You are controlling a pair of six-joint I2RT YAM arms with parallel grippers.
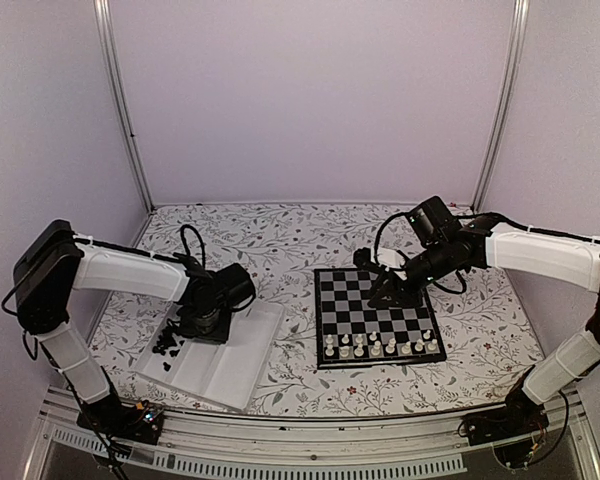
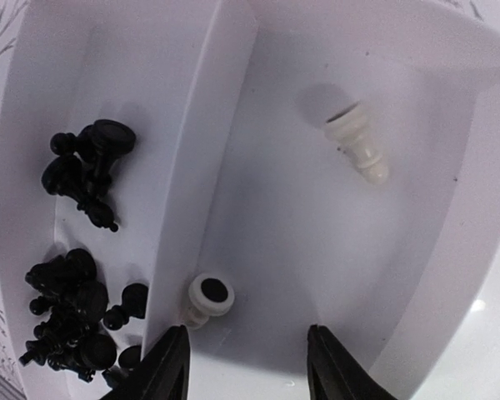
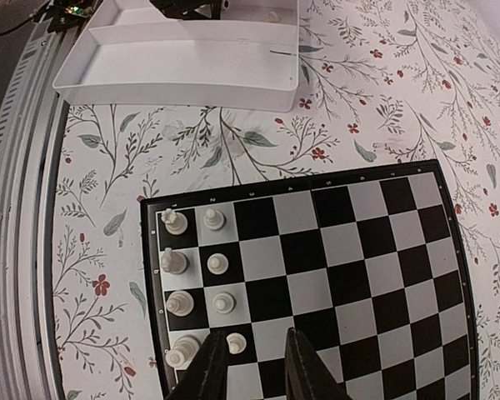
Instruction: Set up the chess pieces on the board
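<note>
Inside the white tray (image 1: 252, 352), my left gripper is open with nothing between its fingers. A white piece (image 2: 211, 292) leans by the divider, just beyond the left fingertip, its dark base facing up. Farther off in the same compartment another white piece (image 2: 362, 150) lies on its side. Black pieces (image 2: 83, 171) lie heaped in the neighbouring compartment. White pieces stand upright in two rows along the near side of the chessboard (image 1: 350, 300). Over the board, my right gripper is open and empty, near a white pawn (image 3: 236, 342).
The tray's divider (image 2: 196, 150) rises close beside the left gripper. Flowered cloth (image 1: 298, 320) lies bare between tray and board. The far part of the board (image 3: 383, 283) carries no pieces.
</note>
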